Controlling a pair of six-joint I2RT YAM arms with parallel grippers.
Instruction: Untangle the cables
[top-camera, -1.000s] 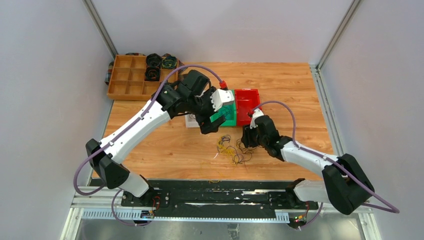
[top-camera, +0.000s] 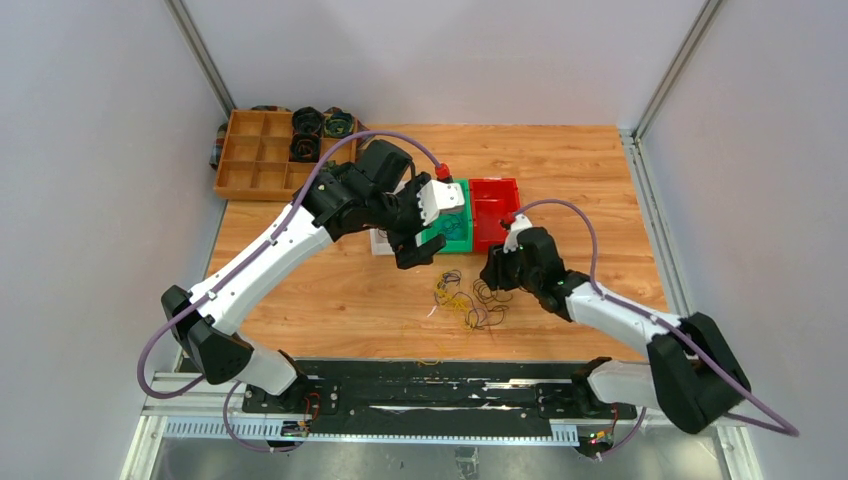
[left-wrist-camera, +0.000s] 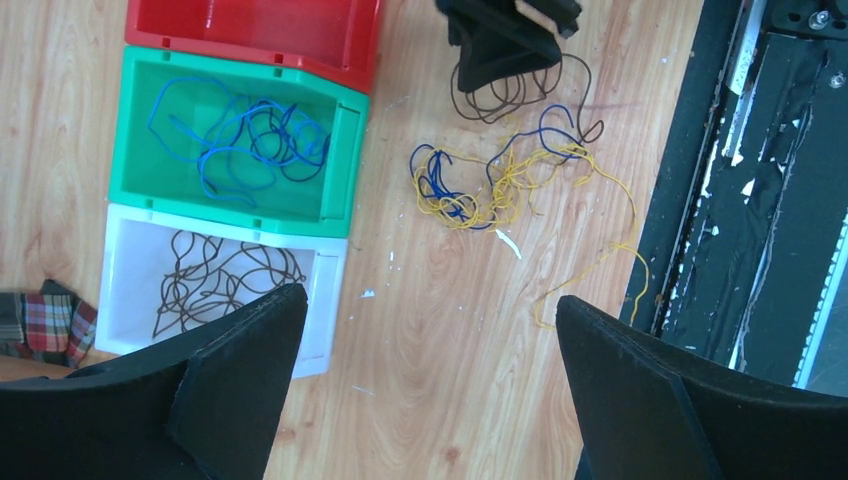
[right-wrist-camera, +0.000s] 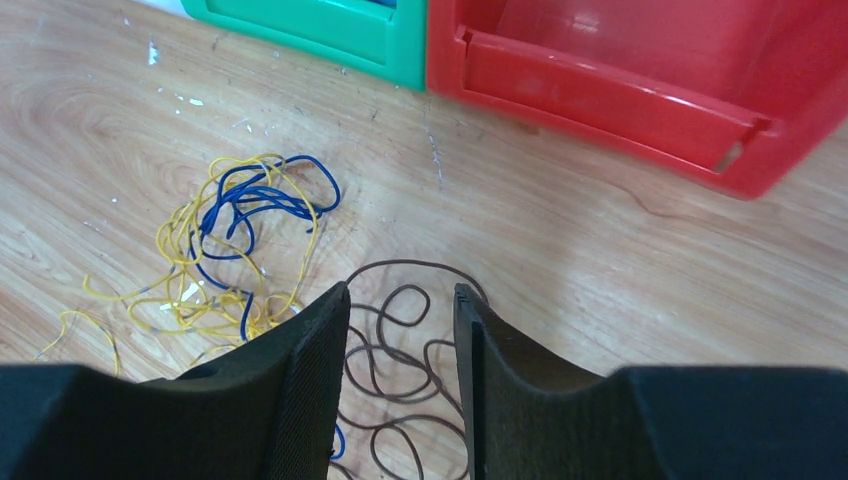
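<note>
A tangle of yellow cable (left-wrist-camera: 630, 200) and blue cable (right-wrist-camera: 280, 200) lies on the wooden table, with a looser dark brown cable (right-wrist-camera: 400, 355) beside it. My right gripper hangs just over the brown loops, its fingers apart and nothing held. Higher up, at the centre left, my left gripper stands open, looking down on the table with empty space between its fingers.
Three bins stand at the back: white (left-wrist-camera: 335, 300) holding brown cable, green (left-wrist-camera: 342, 165) holding blue cable, red (right-wrist-camera: 610, 90) empty. A wooden organiser (top-camera: 240, 170) sits back left. The table's left and right parts are mostly bare.
My right arm has shifted slightly, its gripper now a little higher and further to the left. The left arm has moved slightly. The cables look about the same.
</note>
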